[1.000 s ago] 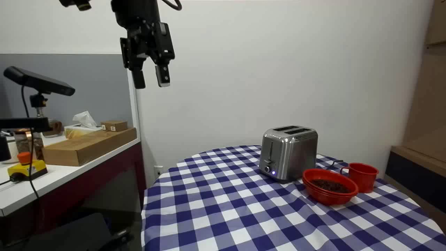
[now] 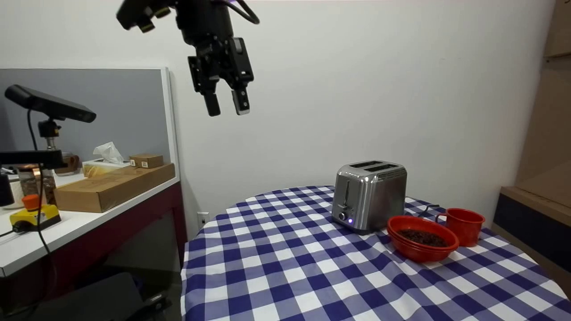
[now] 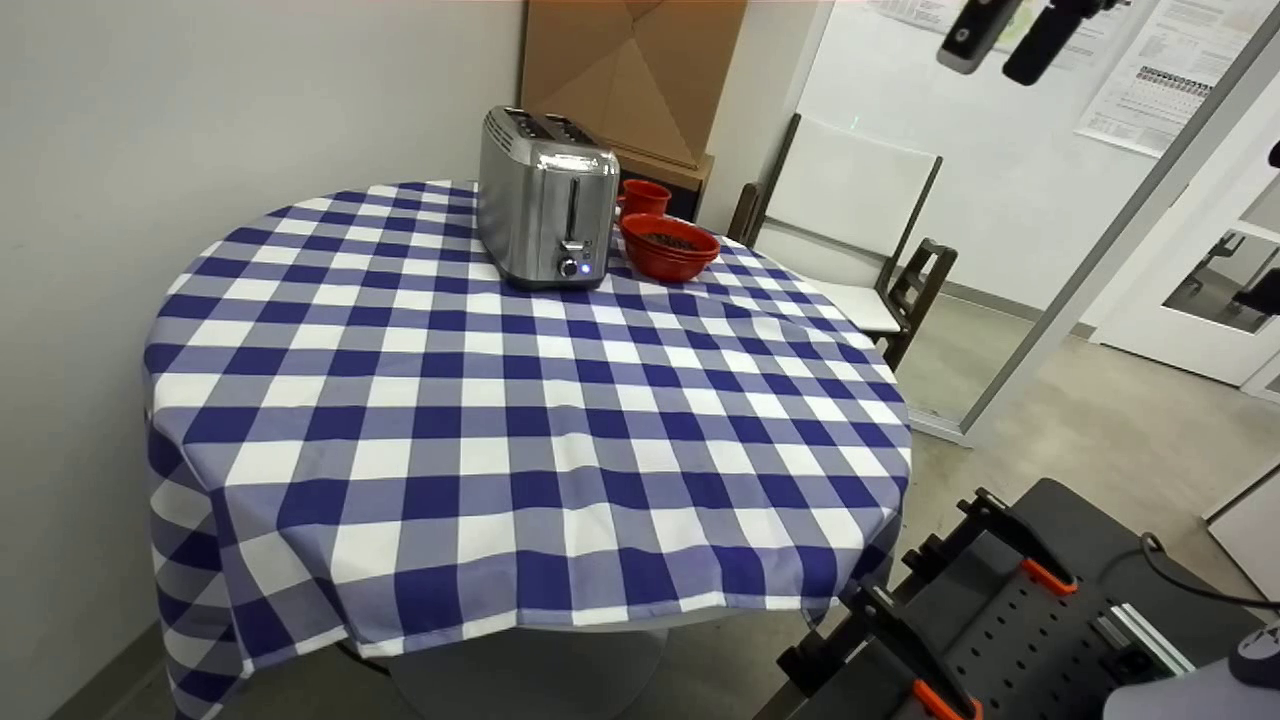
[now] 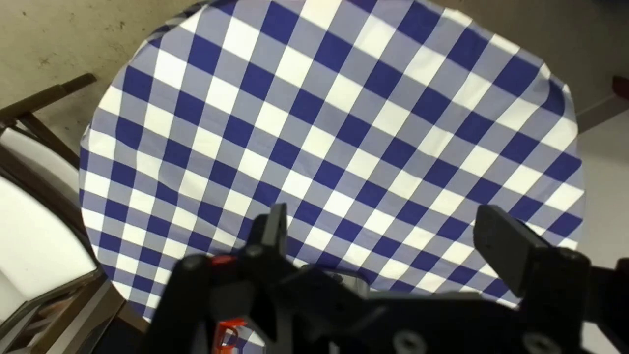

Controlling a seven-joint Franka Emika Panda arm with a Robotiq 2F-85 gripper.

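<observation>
My gripper (image 2: 229, 109) hangs high in the air, pointing down, open with nothing between its fingers. In the wrist view the two fingers (image 4: 501, 245) stand wide apart over bare tablecloth. A silver toaster (image 2: 369, 195) with two slots and a lit button stands toward the back of the table. Beside it sits a red bowl (image 2: 423, 243) holding dark brown bits, apparently stacked on another red bowl. Right behind the bowl is a red mug (image 2: 464, 227). Exterior view 2 shows the toaster (image 3: 546, 210), bowl (image 3: 669, 254) and mug (image 3: 645, 196) at the far side.
A blue-and-white checked cloth (image 3: 456, 420) covers the round table, whose near half is clear. To the left, a white side table (image 2: 80, 219) carries a cardboard box (image 2: 115, 187) and a yellow emergency stop (image 2: 35, 216). A chair (image 3: 852, 216) stands beyond the table.
My gripper has moved to the right in exterior view 1 and dropped very slightly, staying open. The toaster, bowl and mug have not moved.
</observation>
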